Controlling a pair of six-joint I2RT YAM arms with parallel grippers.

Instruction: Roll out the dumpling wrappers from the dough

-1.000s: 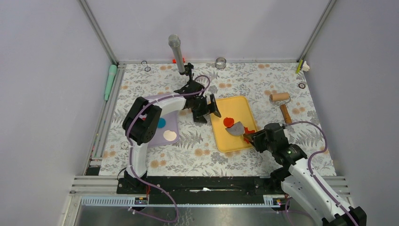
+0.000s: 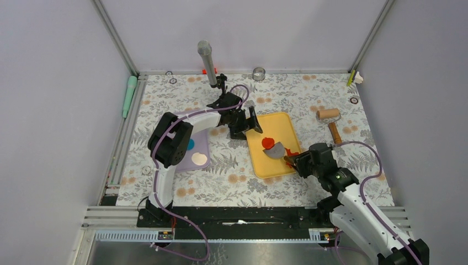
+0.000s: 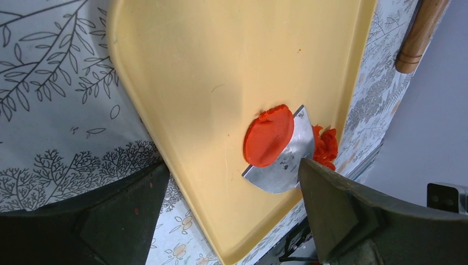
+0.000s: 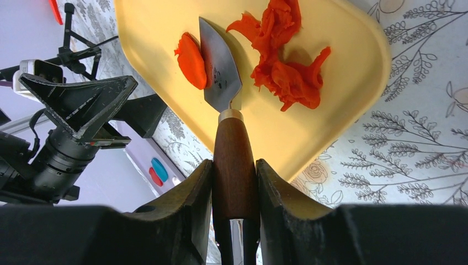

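Observation:
A yellow tray point(image 2: 273, 124) holds a flat red dough disc point(image 3: 267, 135) and crumpled red dough scraps point(image 4: 292, 77). A metal scraper blade point(image 4: 221, 66) lies on the tray against the disc's edge. My right gripper is shut on the scraper's wooden handle point(image 4: 234, 149). My left gripper is open over the tray's left edge, nothing between its fingers.
A rolling pin with wooden handle point(image 2: 328, 114) lies right of the tray. A purple tray point(image 2: 200, 149) with coloured discs is under the left arm. A glass cup point(image 2: 259, 74) stands at the back.
My left gripper has shifted slightly right over the tray. The scraper in my right gripper moved slightly toward the disc.

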